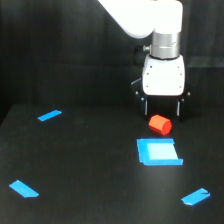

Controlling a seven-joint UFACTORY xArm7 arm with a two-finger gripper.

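A small red block (160, 125) lies on the black table, close behind a white square (161, 152) edged with blue tape. Over the block and slightly behind it in the picture hangs my gripper (162, 104), pointing down from the white hand. Its two dark fingers stand wide apart, so it is open, and nothing shows between them. The block appears below the fingertips, apart from them; the exact height between them is hard to judge.
Blue tape strips mark the table at the back left (50, 115), front left (23, 188) and front right (195, 197). The left and middle of the table (80, 155) are otherwise bare. A dark curtain (60, 60) hangs behind.
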